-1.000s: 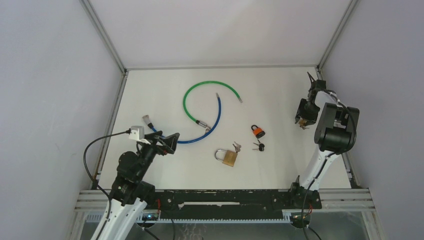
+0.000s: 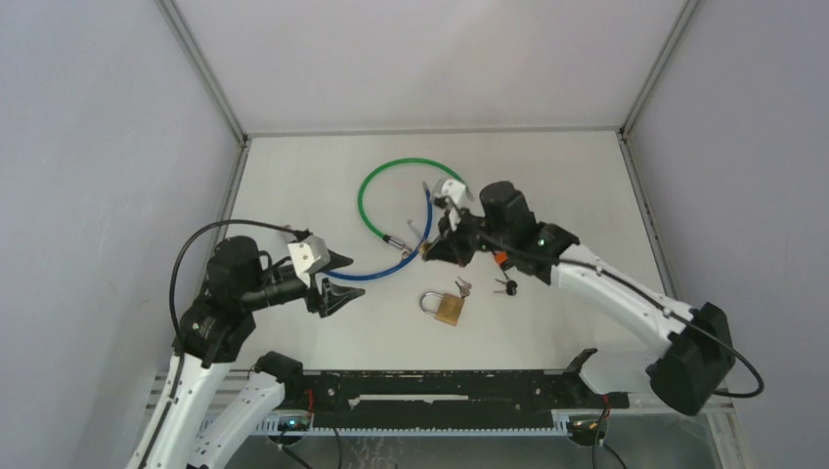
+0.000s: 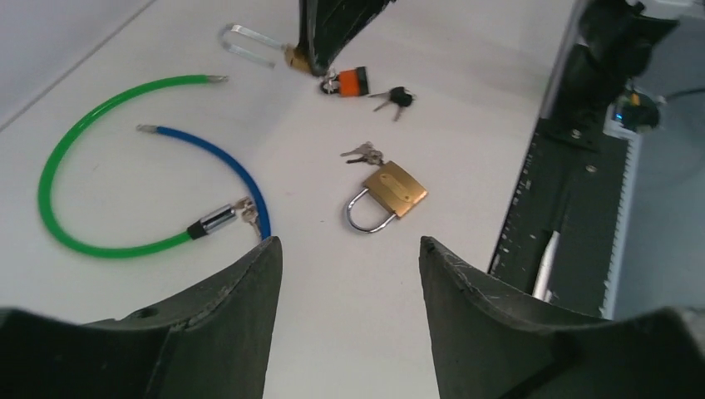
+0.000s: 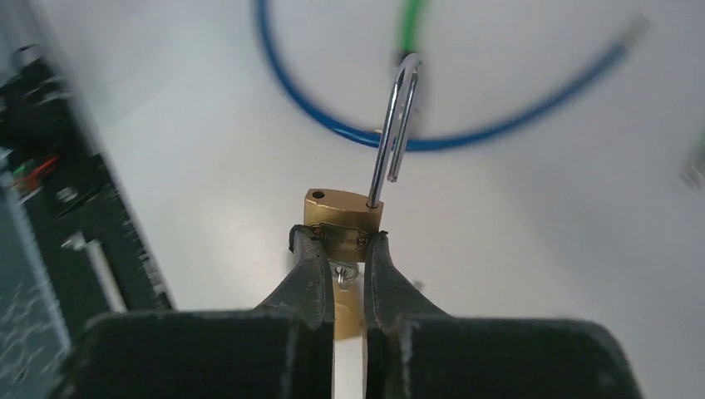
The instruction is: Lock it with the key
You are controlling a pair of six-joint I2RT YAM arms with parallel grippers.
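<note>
A small brass padlock [image 4: 342,214] is pinched between the fingers of my right gripper, its long shackle [image 4: 394,137] swung out with one leg free of the body. A keyring shows just under its body, partly hidden by the fingers. From the left wrist view, the held padlock [image 3: 298,59] is off the table at the far side. My left gripper [image 2: 358,278] hovers at the left with its fingers wide apart and nothing between them. On the table lies a larger brass padlock [image 3: 397,188], shackle closed, with loose keys [image 3: 366,154] beside it.
A green cable [image 2: 364,198] and a blue cable [image 2: 427,220] curve across the table's middle and left. An orange-black padlock [image 3: 353,81] and black-headed keys [image 3: 401,97] lie to the right.
My right arm has swung from the far right edge to the table's middle, carrying the small padlock. My left arm has reached slightly further right, its fingers now spread apart.
</note>
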